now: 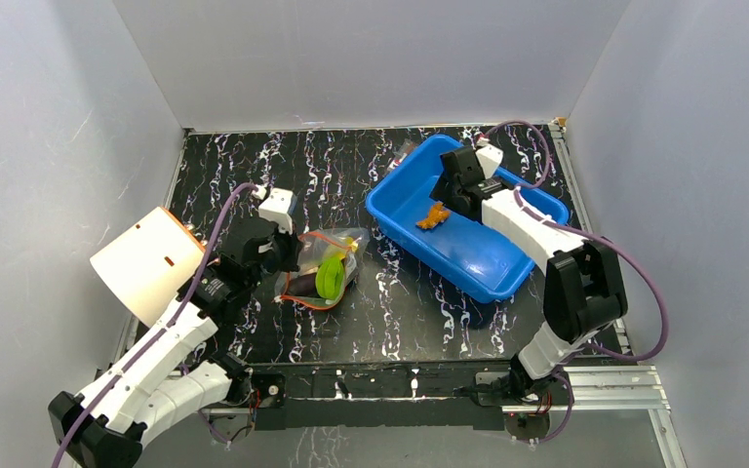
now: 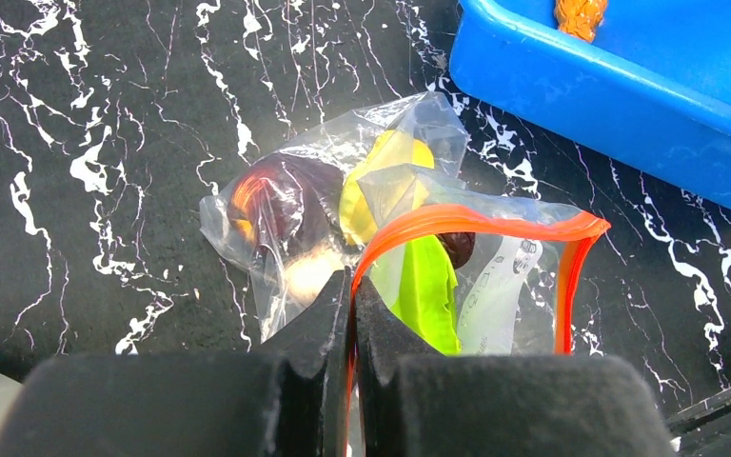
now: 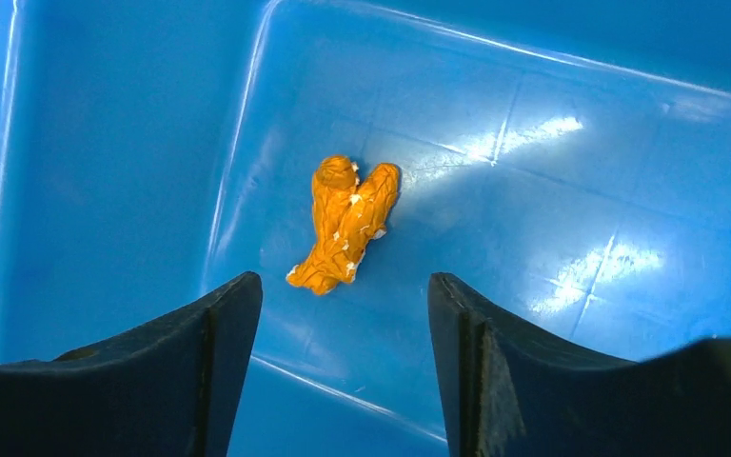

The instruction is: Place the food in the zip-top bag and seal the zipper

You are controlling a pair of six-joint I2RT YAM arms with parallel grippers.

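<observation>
A clear zip bag (image 1: 317, 278) with an orange zipper (image 2: 476, 221) lies on the dark table, holding green, yellow, brown and pale food pieces. My left gripper is shut on the bag's zipper edge at its near side, the bag's mouth standing open. An orange food piece (image 3: 343, 228) lies alone on the floor of the blue tub (image 1: 468, 263). My right gripper hangs over it with fingers apart and nothing between them.
A white object with an orange rim stands at the left edge. A small clear item (image 1: 400, 153) lies behind the tub. Bare table surrounds the bag.
</observation>
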